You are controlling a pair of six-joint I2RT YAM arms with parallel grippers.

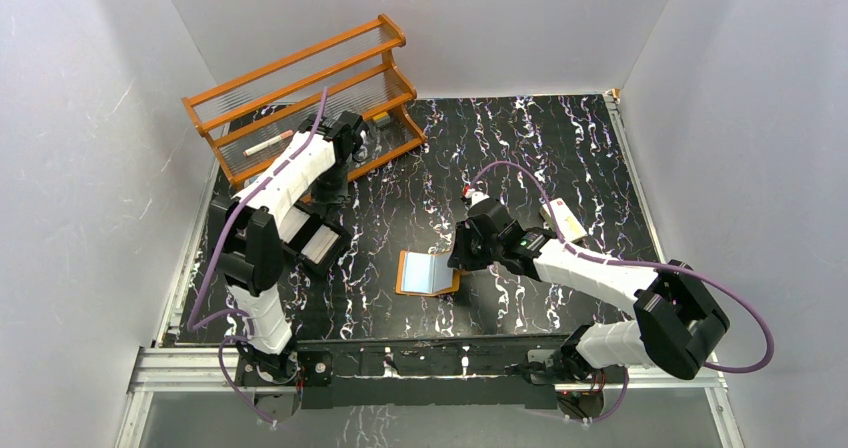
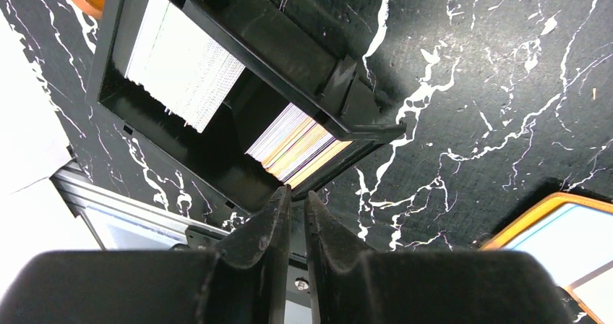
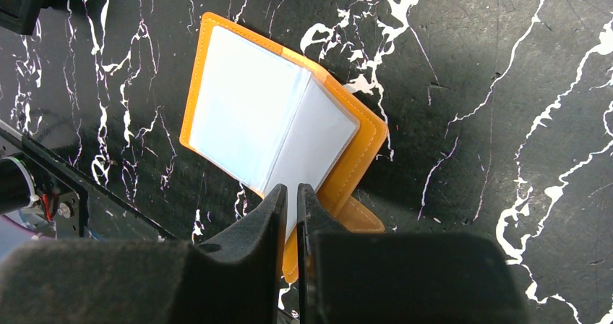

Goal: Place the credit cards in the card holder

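A black tray of cards in two compartments, white cards in one, orange and white edges in the other, lies at the left of the table. My left gripper hangs over it, fingertips close together, nothing visible between them. The orange card holder lies open at centre front, showing pale sleeves. My right gripper is shut on the holder's right edge.
A wooden two-tier rack stands at the back left with small items on it. A pale box lies at the right. The back middle of the table is clear.
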